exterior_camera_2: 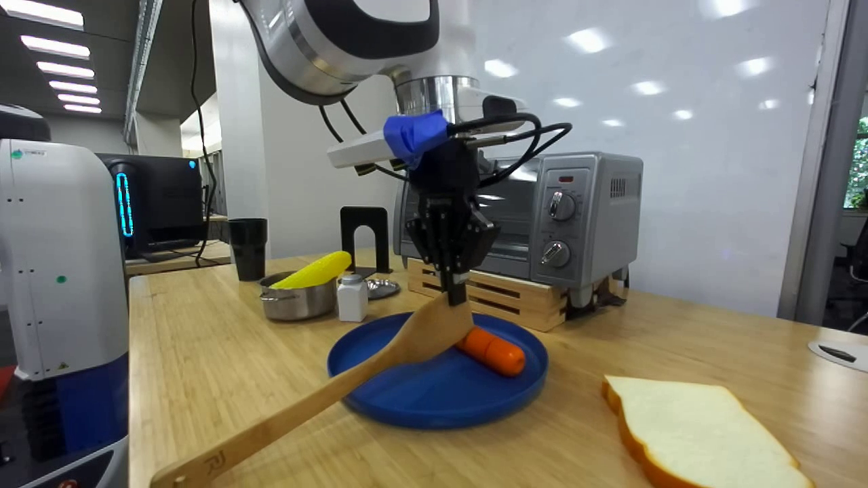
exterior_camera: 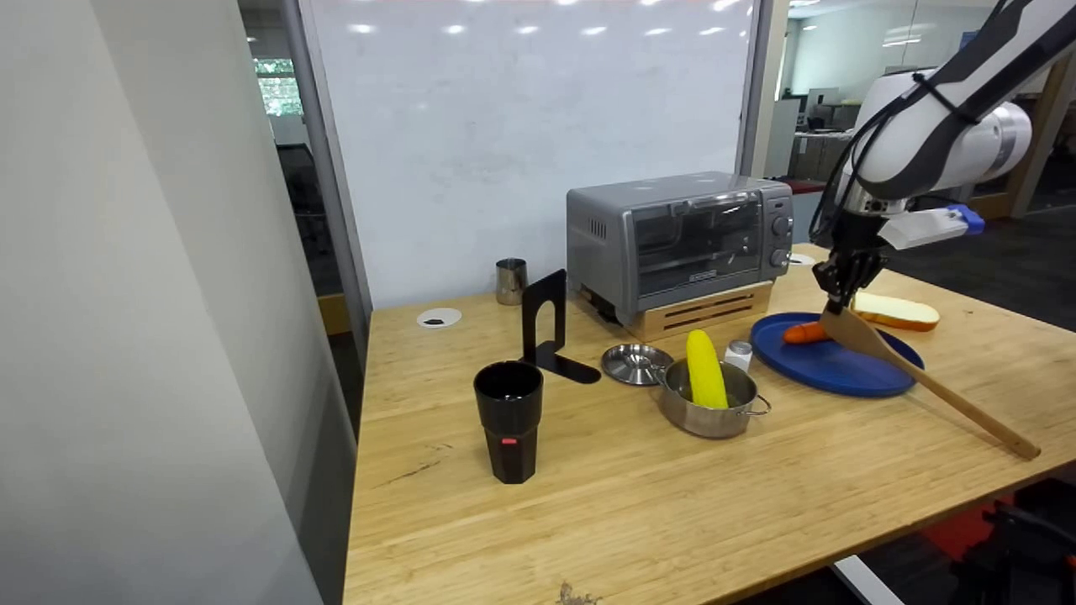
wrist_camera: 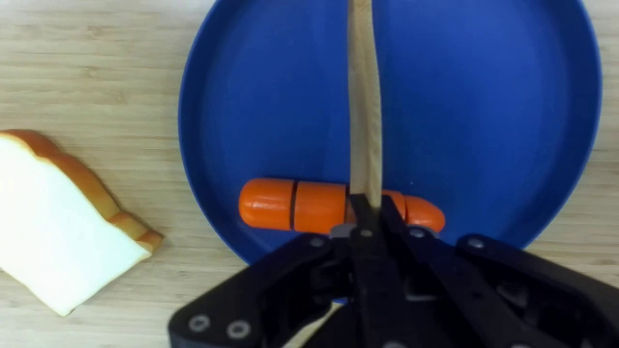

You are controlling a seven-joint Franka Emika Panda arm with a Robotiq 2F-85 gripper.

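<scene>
My gripper is shut on the flat end of a wooden spatula [exterior_camera_2: 431,329], whose handle slants down and away past the plate's rim. Under it lies the blue plate [exterior_camera_2: 431,407] on the table. An orange carrot [exterior_camera_2: 496,351] rests on that plate, and in the wrist view it runs crosswise beneath my fingertips and the spatula. Whether the spatula touches the carrot or the plate, I cannot tell.
A bread slice [exterior_camera_2: 708,427] lies beside the plate. On the other side stand a white-bodied shaker [exterior_camera_2: 352,299] and a steel pot [exterior_camera: 706,415] holding a yellow corn-like piece [exterior_camera: 705,368]. Behind is the toaster oven [exterior_camera: 696,242]. Bare table lies near the front.
</scene>
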